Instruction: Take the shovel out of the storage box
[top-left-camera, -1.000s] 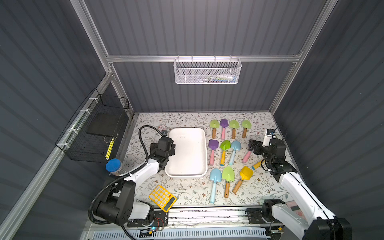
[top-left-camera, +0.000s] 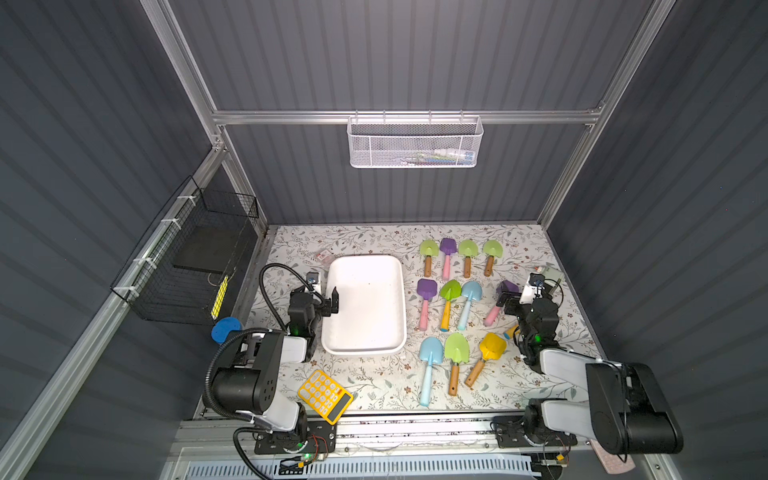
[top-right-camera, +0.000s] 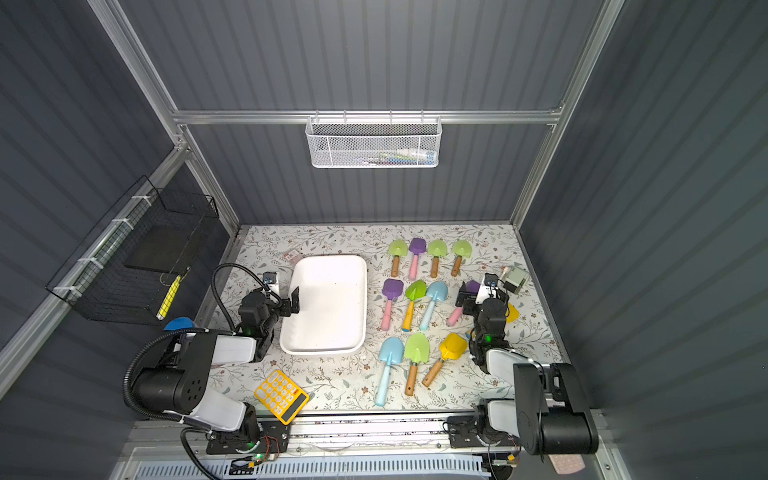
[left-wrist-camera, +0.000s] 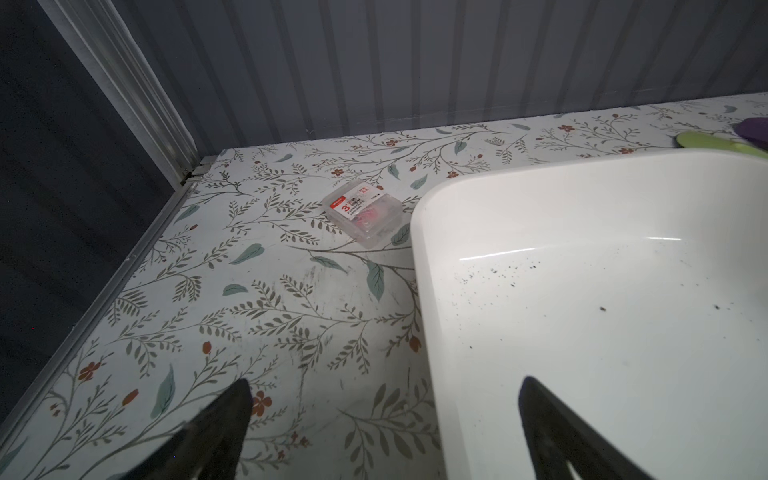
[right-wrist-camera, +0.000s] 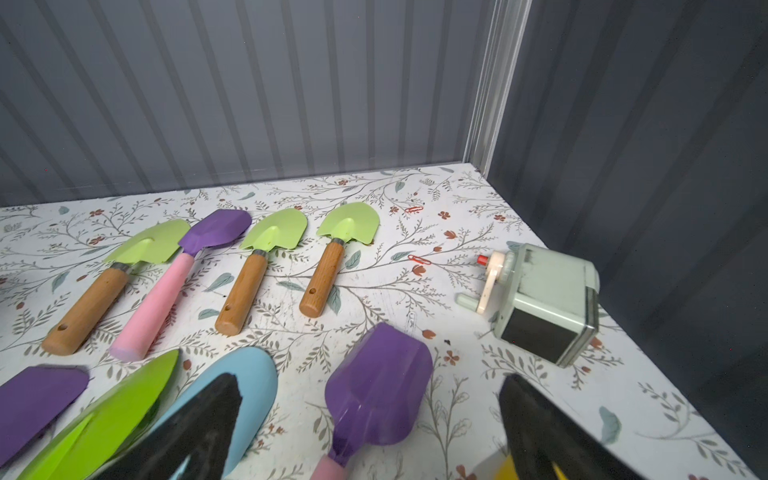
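Note:
A white storage box (top-left-camera: 364, 264) lies empty on the floral tabletop. My open left gripper (top-left-camera: 329, 304) is at its left edge; in the left wrist view the box's left wall is between the fingers. Several shovels lie on the table right of the box: purple ones (top-right-camera: 392, 288), green ones (top-right-camera: 416, 344), blue ones (top-right-camera: 390, 349) and yellow ones (top-right-camera: 453, 345). My right gripper (top-left-camera: 509, 297) stands open over the right side of them, near a purple shovel with a pink handle (right-wrist-camera: 376, 380), with nothing held.
A yellow calculator (top-left-camera: 324, 392) lies near the front left. A clear small case (left-wrist-camera: 360, 208) is behind the left gripper, and a pale green sharpener (right-wrist-camera: 544, 296) sits at the right. Baskets hang on the back wall (top-left-camera: 412, 144) and left wall (top-left-camera: 160, 288).
Both arms have drawn back and shifted: the left gripper moved slightly left, the right arm folded toward the front. The white box shifted a little, while the shovels stayed put.

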